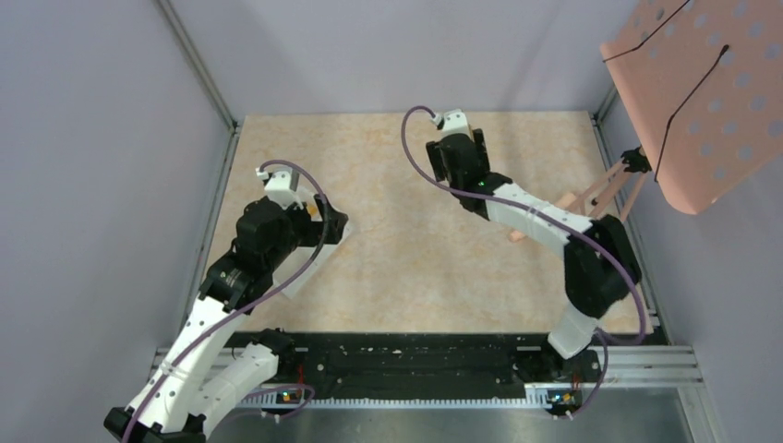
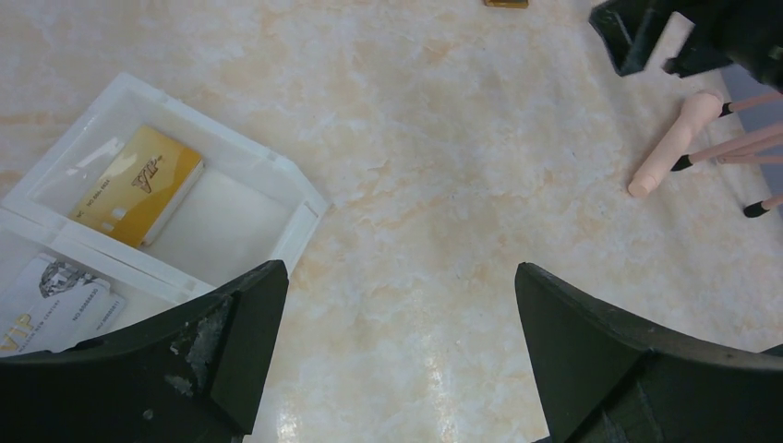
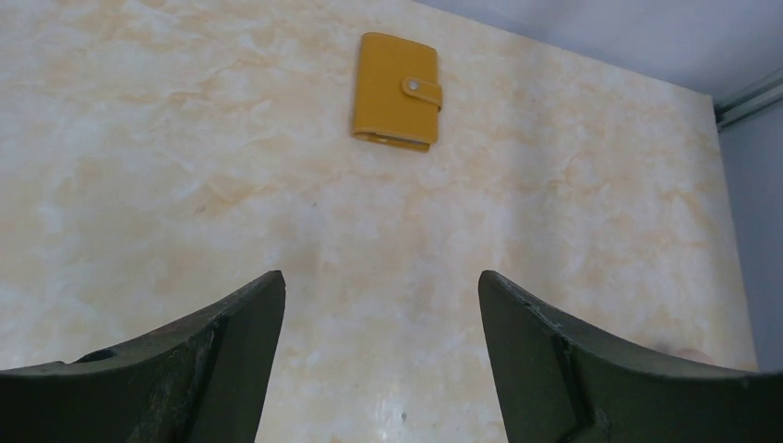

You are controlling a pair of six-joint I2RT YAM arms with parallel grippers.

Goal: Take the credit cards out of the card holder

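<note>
A mustard card holder [image 3: 391, 92] with a snap strap lies closed on the table, ahead of my right gripper in the right wrist view. From above, that gripper [image 1: 457, 148] hangs over the holder and mostly hides it. Its fingers are apart with nothing between them. My left gripper is open and empty above the left side of the table, beside a white divided tray. No cards can be seen outside the holder that are clearly from it.
The white tray [image 2: 242, 138] holds a stack of yellow VIP cards [image 2: 138, 185] and some white cards. A pink stand [image 1: 605, 189] with a large panel occupies the right side. The table's middle [image 1: 397, 249] is clear.
</note>
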